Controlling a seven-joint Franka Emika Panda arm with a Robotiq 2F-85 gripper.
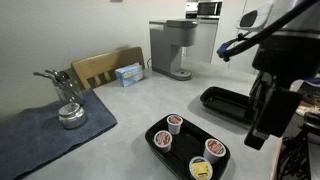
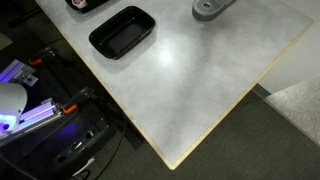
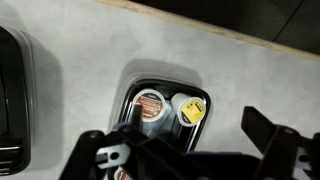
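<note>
In exterior view 1, a black tray at the table's front holds several coffee pods. Red-and-white lids show on a pod at its back, a pod at its left and a pod at its right; a yellow-lidded pod sits at the front. My gripper stands open in the wrist view, its fingers apart and nothing held. Below it there are the yellow pod and a red-lidded pod; the gripper body hides the rest of the tray.
An empty black tray lies beside the pod tray. Farther back stand a grey coffee maker, a blue box and a wooden chair. A dark mat carries a metal utensil holder and a silver container. Mid-table is clear.
</note>
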